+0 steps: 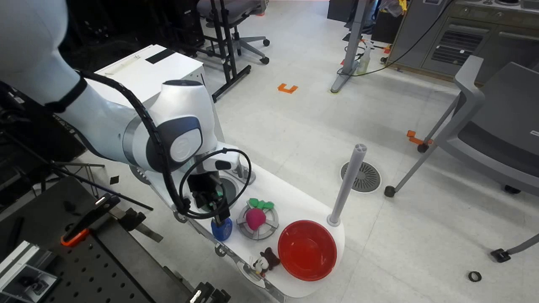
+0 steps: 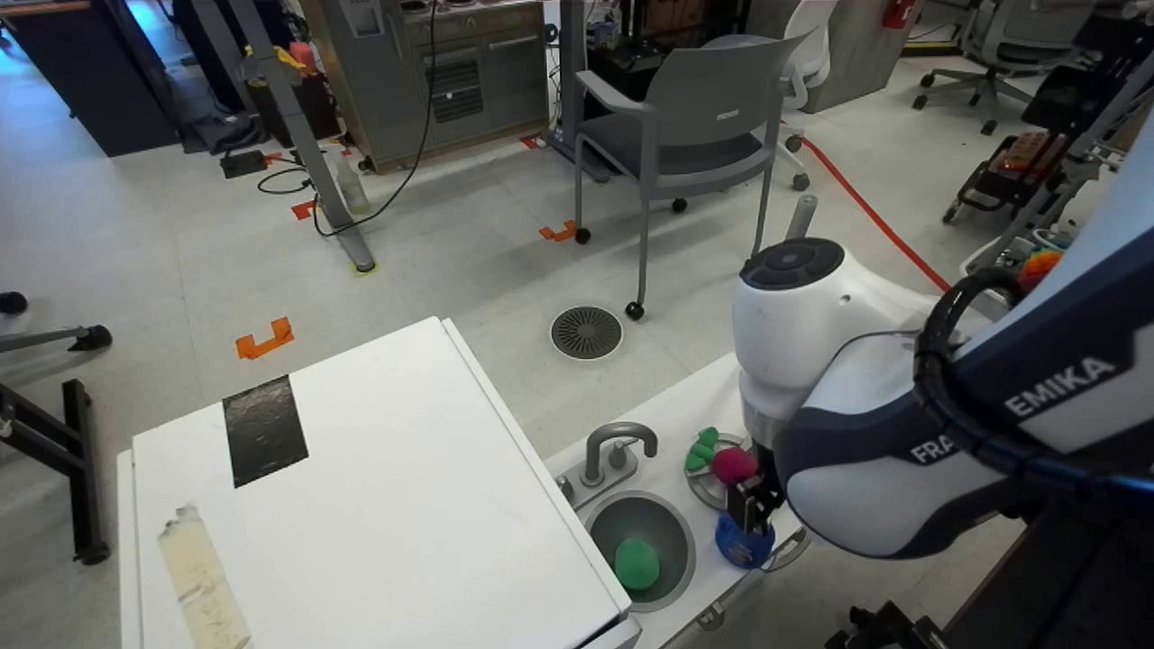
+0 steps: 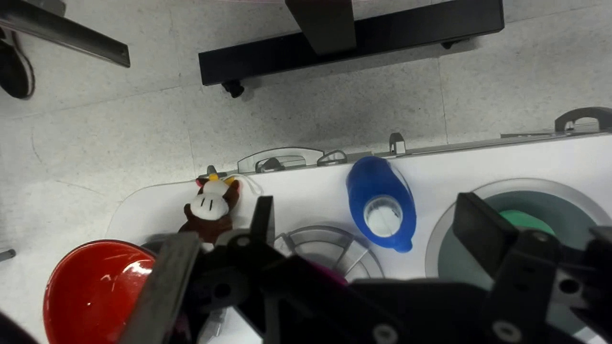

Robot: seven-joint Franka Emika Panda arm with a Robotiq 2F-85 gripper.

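Note:
My gripper is open above the white counter, its black fingers spread wide on either side of a blue bottle (image 3: 376, 189) with a white cap. Nothing is held. In the second exterior view the fingertips hover at the top of the bottle (image 2: 744, 541); whether they touch it cannot be told. The bottle stands near the counter's edge, between the sink and the burner. A green round object (image 2: 637, 563) lies in the grey sink (image 2: 687, 541). On the round burner (image 1: 273, 222) sits a magenta item (image 1: 255, 219) with green leaf-like pieces (image 1: 260, 203) beside it.
A red bowl (image 1: 307, 251) stands near the counter's rounded end, with a brown-and-white plush toy (image 1: 266, 261) next to it. The grey faucet (image 2: 622, 445) rises behind the sink, and a grey post (image 1: 347, 184) stands upright at the counter's far edge.

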